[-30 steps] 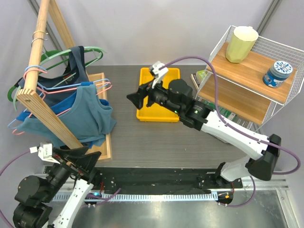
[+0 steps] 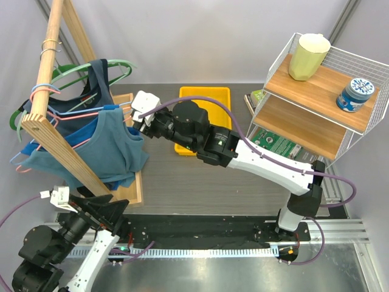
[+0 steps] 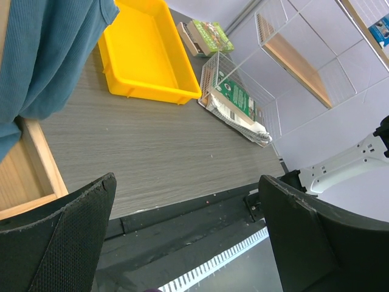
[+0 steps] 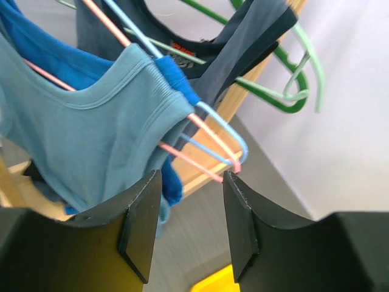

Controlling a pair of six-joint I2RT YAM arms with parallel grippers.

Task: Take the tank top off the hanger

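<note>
A teal tank top [image 2: 112, 149] hangs on a pink hanger [image 4: 200, 126] at the left rack; its near shoulder and the hanger's bare end face my right gripper. That gripper is open, and the hanger's lower bar shows between and just beyond its fingertips; contact cannot be judged. Behind the teal top, a blue top [image 4: 70, 53] hangs on a blue hanger [image 4: 220, 118], and a dark tank top [image 4: 237, 45] on a green hanger [image 4: 304, 76]. Low at the front left, my left gripper stands open and empty, clear of the teal fabric.
The rack's wooden post [image 2: 73, 161] slants in front of the clothes. A yellow bin [image 2: 220, 97] sits on the grey floor at the back middle. To the right, a wire shelf [image 2: 340, 91] carries a pale yellow cup [image 2: 309, 58] and a blue jar [image 2: 355, 95].
My right arm has swung left from over the yellow bin to the hanger ends at the rack. The left arm and the clothes look almost unchanged.
</note>
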